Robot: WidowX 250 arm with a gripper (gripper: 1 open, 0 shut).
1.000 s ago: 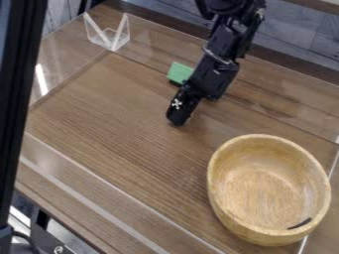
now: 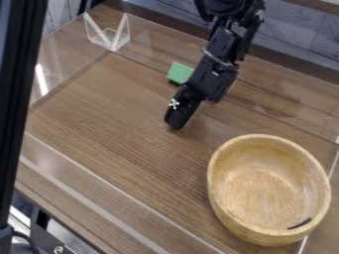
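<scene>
The black robot arm (image 2: 223, 62) reaches down from the back of the wooden table, and its gripper (image 2: 175, 117) is low over the middle of the table, apparently at the surface. The gripper looks shut, with nothing visible between its fingers, though the dark tips are small and hard to make out. A green block (image 2: 180, 72) lies behind the gripper, just left of the arm.
A large beige bowl (image 2: 265, 171) takes up the front right of the table. A clear wire-like holder (image 2: 109, 30) stands at the back left. The left and front-middle stretches of the tabletop (image 2: 99, 129) are bare.
The gripper has shifted very slightly down and left since about a second ago; the block and bowl have not moved.
</scene>
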